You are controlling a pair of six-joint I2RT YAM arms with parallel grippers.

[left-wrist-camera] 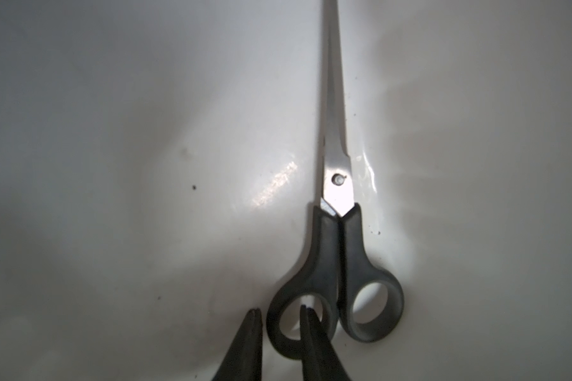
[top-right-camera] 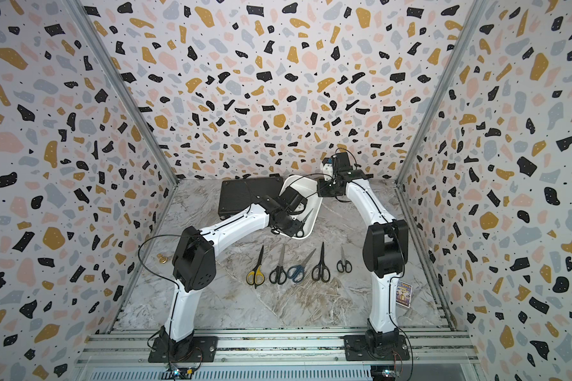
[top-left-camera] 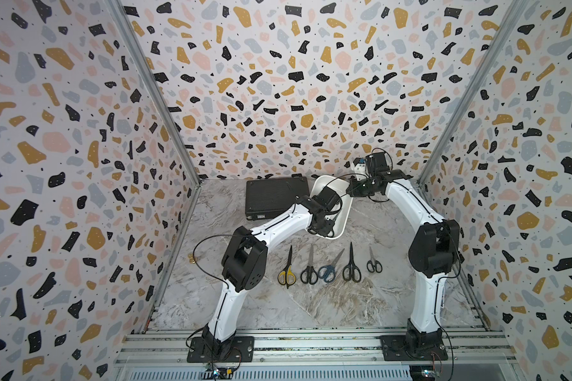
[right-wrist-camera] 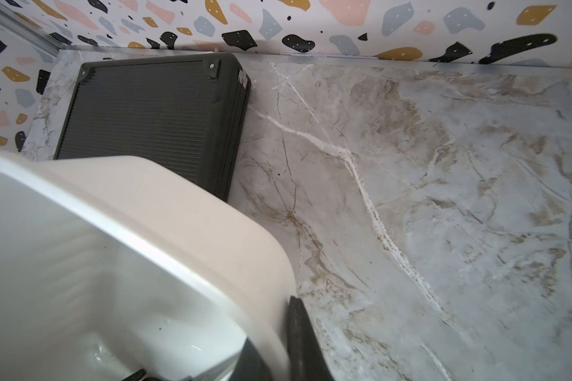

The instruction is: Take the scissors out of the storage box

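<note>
The white storage box (right-wrist-camera: 190, 203) shows at the lower left of the right wrist view. Inside it, a pair of black-handled scissors (left-wrist-camera: 324, 241) lies flat, blades pointing up the left wrist view and finger loops toward me. My left gripper is part open over the left loop; one fingertip overlaps the loop's hole, the other is just outside the rim. Whether either touches the scissors cannot be told. My right gripper is shut on the box's wall, one finger inside and one outside.
A black case (top-left-camera: 276, 197) lies left of the box. In front, several scissors lie in a row on the marble table, including a yellow-handled pair (top-left-camera: 286, 277) and a blue-handled pair (top-left-camera: 327, 273). The table right of the box is clear.
</note>
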